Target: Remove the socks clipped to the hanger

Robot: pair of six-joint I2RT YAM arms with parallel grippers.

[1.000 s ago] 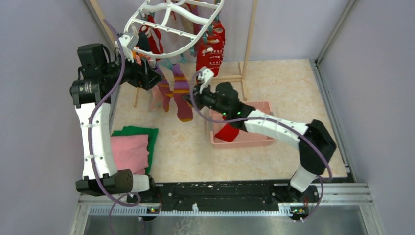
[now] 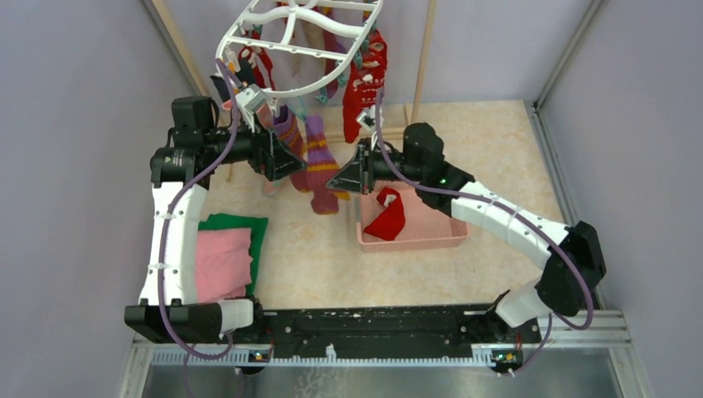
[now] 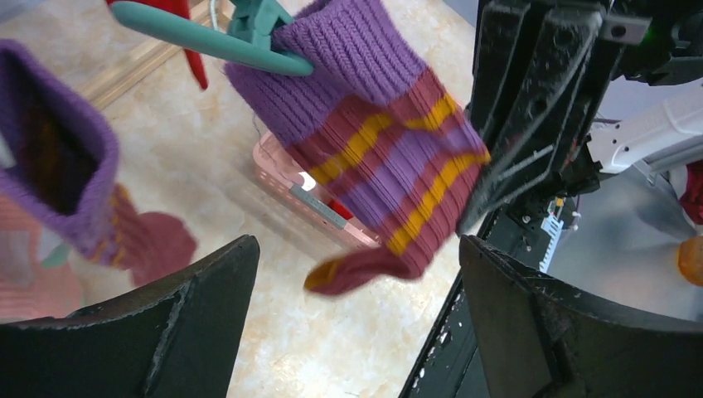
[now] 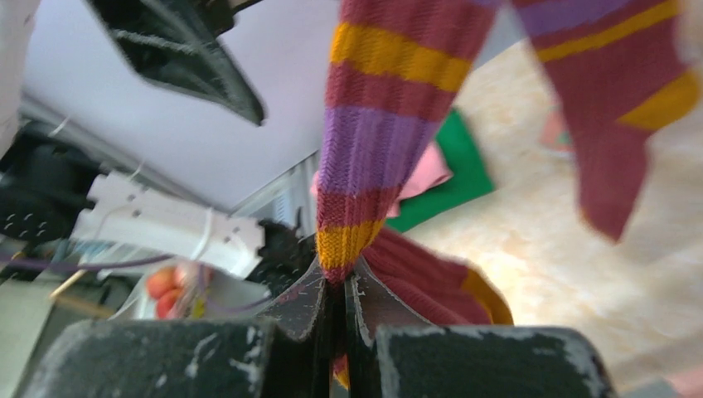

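A striped purple and maroon sock (image 2: 322, 170) hangs from a teal clip (image 3: 278, 58) on the white hanger (image 2: 318, 84). My right gripper is shut on its lower part. My left gripper stands open just short of that sock, as the left wrist view shows. A second striped sock (image 2: 284, 133) hangs beside it, its purple opening showing in the left wrist view. Red socks (image 2: 365, 75) hang further back on the hanger.
A pink bin (image 2: 414, 245) with a red cloth (image 2: 384, 220) inside sits right of centre. Green and pink cloths (image 2: 222, 261) lie at the left. The front middle of the table is clear.
My left gripper has moved right and down toward the striped sock. My right gripper moved slightly right and down with the sock, which now hangs lower.
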